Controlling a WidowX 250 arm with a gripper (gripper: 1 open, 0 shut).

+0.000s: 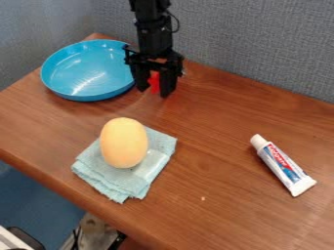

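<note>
My black gripper point(154, 76) is low over the table at the back, just right of a blue plate point(81, 70). It is shut on a small red object point(155, 83), which is mostly hidden by the fingers. An egg-shaped beige object point(124, 143) rests on a folded pale cloth point(141, 183) at the front left. A toothpaste tube point(282, 166) lies on the right side of the wooden table point(209, 205).
A grey padded wall point(261, 39) runs behind the table. The middle and front right of the tabletop are clear. The table's front left edge drops to a blue floor.
</note>
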